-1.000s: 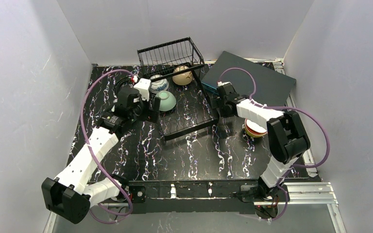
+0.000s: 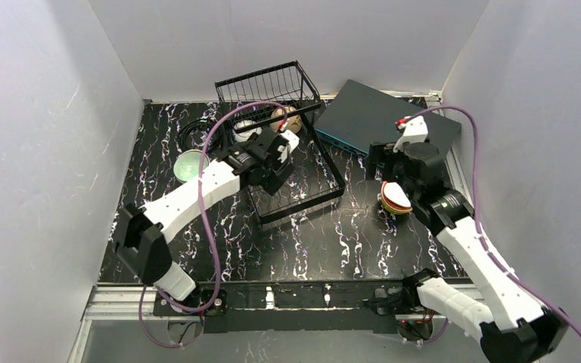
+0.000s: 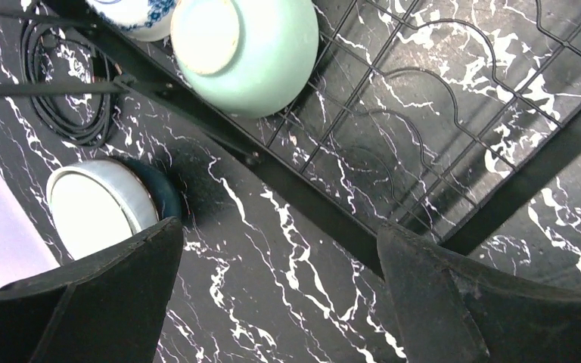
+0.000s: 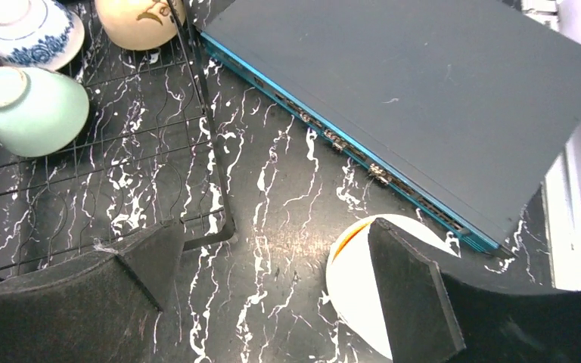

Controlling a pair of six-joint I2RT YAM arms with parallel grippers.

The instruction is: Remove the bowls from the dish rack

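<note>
In the dish rack point(image 2: 302, 204), a pale green bowl point(image 3: 261, 60) rests upside down; the left arm hides it in the top view. Behind it are a blue-and-white bowl point(image 4: 34, 34) and a tan bowl point(image 4: 136, 21), both in the rack. My left gripper is open above the rack, its fingers empty and the green bowl ahead of them. Open too, my right gripper hangs to the right of the rack. One of its fingers point(image 4: 416, 295) overlaps the view of a bowl stack point(image 4: 352, 291) on the counter.
Another bowl point(image 2: 189, 165) stands on the counter left of the rack, near a coiled black cable point(image 2: 195, 134). A flat dark box point(image 2: 389, 117) fills the back right. Bare marble point(image 2: 302, 253) lies in front of the rack.
My left gripper has moved right from the rack's left side to over the rack, now covering the green bowl. The right gripper has shifted right, away from the rack. The bowls have not visibly moved.
</note>
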